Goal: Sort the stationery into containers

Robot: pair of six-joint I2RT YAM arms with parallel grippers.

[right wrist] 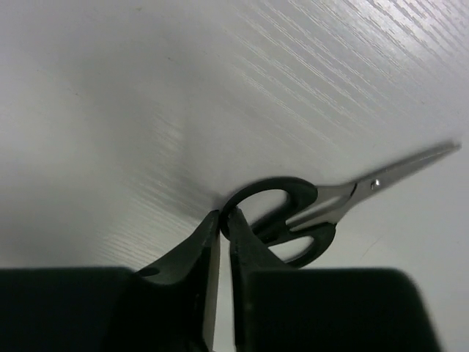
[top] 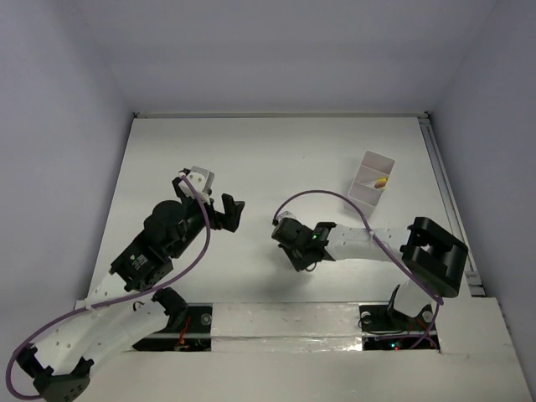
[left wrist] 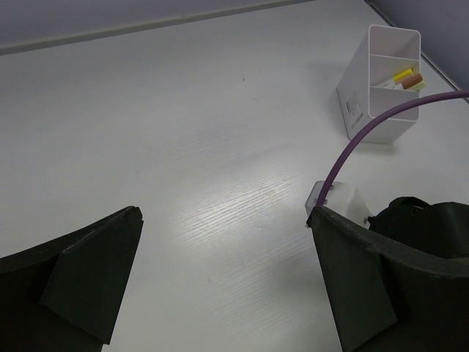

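Observation:
Black-handled scissors [right wrist: 311, 205] show in the right wrist view, blades pointing up and to the right. My right gripper is shut on the outer edge of their larger handle loop. From above, the right arm hides the scissors. My left gripper stands open with nothing between its fingers, over the left part of the table. A white container with compartments [left wrist: 355, 106] stands at the back right, and pens [left wrist: 404, 79] lie in its middle compartment.
The purple cable [top: 339, 195] of the right arm arches between that arm and the container. Bare white table [top: 251, 155] spreads across the back and middle. Grey walls [top: 50, 126] close in the sides.

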